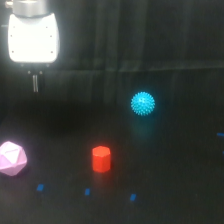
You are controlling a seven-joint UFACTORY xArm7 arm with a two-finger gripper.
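My white gripper (pixel 35 82) hangs at the upper left above the dark table, its narrow fingers pointing down; whether they are open or shut is hard to tell at this size. A red hexagonal block (pixel 101 159) stands in the lower middle. A pink faceted ball (pixel 12 158) lies at the left edge. A cyan spiky ball (pixel 142 103) rests right of centre, farther back. The gripper is apart from all three.
Small blue marks (pixel 87 191) are on the dark table (pixel 180 170) near the front and at the right edge. The right side of the table is clear.
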